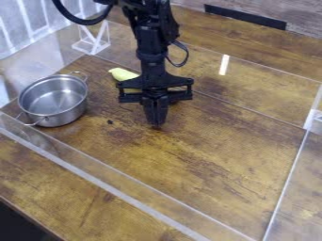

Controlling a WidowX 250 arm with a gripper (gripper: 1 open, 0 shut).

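My black gripper [156, 105] is low over the middle of the wooden table, its fingers drawn together; whether anything is between them cannot be made out. Behind it, to the left, a pale yellow-green object [122, 73] lies on the table, partly covered by the gripper. A metal pot [53, 98] with side handles stands at the left.
The wooden table [201, 179] is bare in front and to the right. Clear panels run along the left and right edges. A small white strip [224, 64] is at the back right.
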